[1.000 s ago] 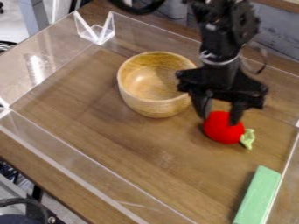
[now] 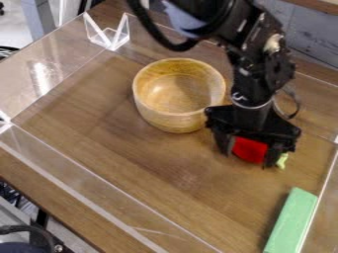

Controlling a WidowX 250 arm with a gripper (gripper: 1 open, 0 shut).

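Note:
The black gripper (image 2: 251,138) is lowered over a red object (image 2: 250,150) with a pale green stem, which looks like a toy vegetable, right of the wooden bowl. The gripper's body and fingers cover much of the red object, so whether they grip it cannot be told. The wooden bowl (image 2: 177,81) stands empty at the centre of the table (image 2: 106,158).
A mint-green block (image 2: 292,222) lies at the front right. Clear plastic edging runs round the table, with a clear holder (image 2: 109,32) at the back left. The table's left and front middle are bare.
The gripper has come down from above the red object and now surrounds it, hiding more of it.

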